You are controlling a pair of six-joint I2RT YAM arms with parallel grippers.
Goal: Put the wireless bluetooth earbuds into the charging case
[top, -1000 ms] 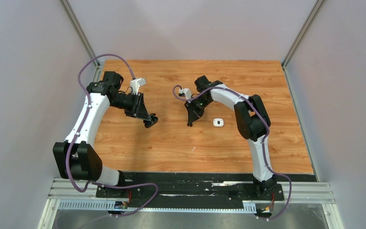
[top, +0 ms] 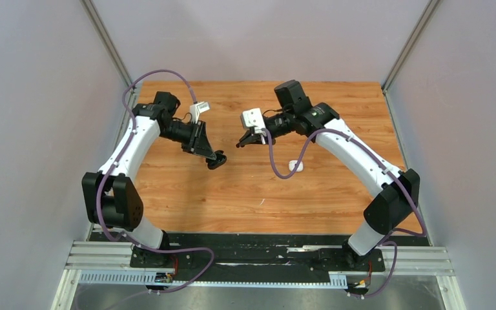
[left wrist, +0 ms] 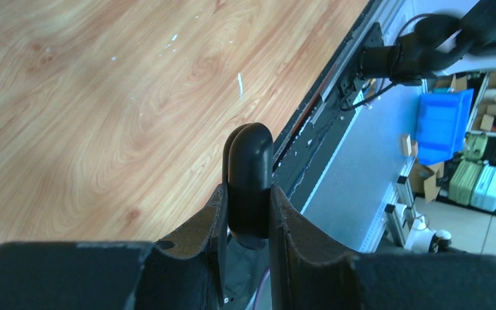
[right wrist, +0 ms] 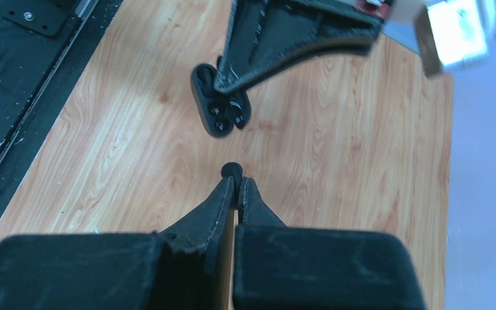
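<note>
The black charging case [left wrist: 250, 174] is pinched upright in my left gripper [top: 208, 155], held off the table. In the right wrist view the lid of the case [right wrist: 216, 106] stands open, and round recesses face my right gripper. That gripper is shut, with a small black earbud [right wrist: 232, 170] poking out past its fingertips. From above, the earbud [top: 238, 145] is a tiny dark tip to the right of the case and slightly farther back, clear of it. The earbud's stem is hidden between the fingers.
A small white object [top: 296, 166] lies on the wooden table [top: 252, 206], below the right arm, partly crossed by the purple hose [top: 272, 158]. The table's front half is mostly clear, with a thin white mark [top: 262, 201] on it.
My right arm has stretched out and swung its gripper back and left, bringing the earbud nearer to the case. The left gripper has shifted slightly right and back, still with the case.
</note>
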